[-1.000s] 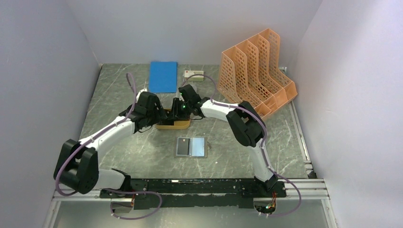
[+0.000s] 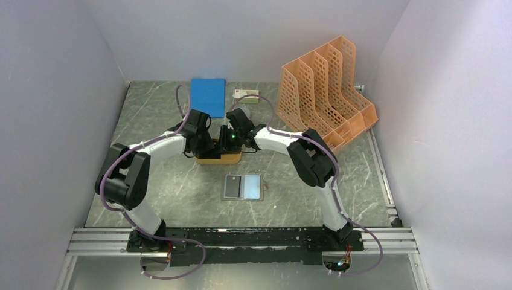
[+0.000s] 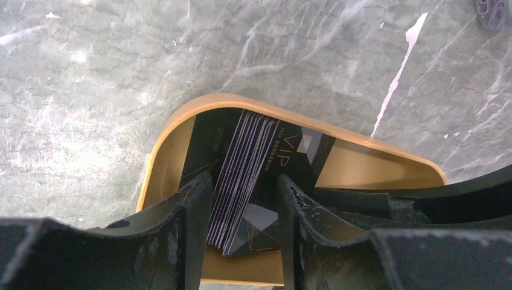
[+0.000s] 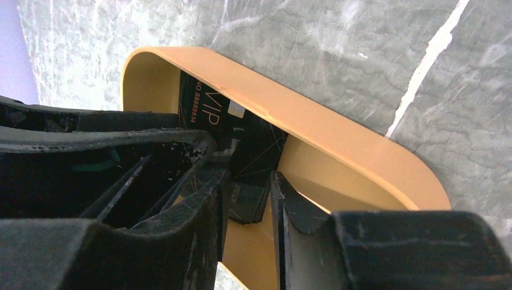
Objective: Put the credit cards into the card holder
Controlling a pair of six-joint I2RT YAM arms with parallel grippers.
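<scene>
A stack of black VIP cards (image 3: pixel 244 181) lies in a tan tray (image 3: pixel 226 99); several card edges show, fanned side by side. Astride those edges in the left wrist view is my left gripper, open, one finger to each side. My right gripper, partly open, hangs over the tray's other end with part of the black card stack visible between its fingers. The grey card holder (image 2: pixel 242 199) lies unfolded in front of the tray, a dark card (image 2: pixel 232 186) in its left half and a light blue panel at right.
Both grippers crowd the tray, close to each other. A blue board (image 2: pixel 208 98) and a small box (image 2: pixel 246 96) lie behind. The orange file rack (image 2: pixel 326 90) stands at back right. Bare table surrounds the card holder.
My left arm has swung right, bringing its gripper further over the tray. The right arm and the card holder look unmoved.
</scene>
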